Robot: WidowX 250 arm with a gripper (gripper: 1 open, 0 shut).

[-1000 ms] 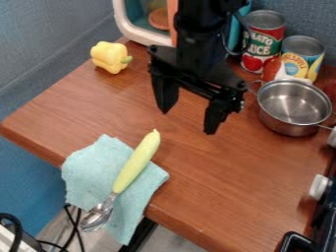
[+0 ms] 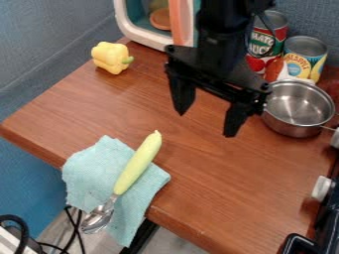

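My black gripper [image 2: 207,109] hangs over the back middle of the wooden table [image 2: 185,189], open, with nothing between its fingers. A steel pot [image 2: 294,104] sits just to its right. At the front left a light blue cloth [image 2: 95,171] lies over the table edge, with a spoon [image 2: 135,167] with a pale yellow handle on it. A yellow pepper [image 2: 111,57] lies at the back left.
Cans [image 2: 303,58] stand at the back right, beside a white and teal toy [image 2: 139,22] at the back. A black appliance [image 2: 322,218] borders the right edge. The table's middle is clear.
The gripper has moved to the right, closer to the pot. The objects on the table have not visibly moved.
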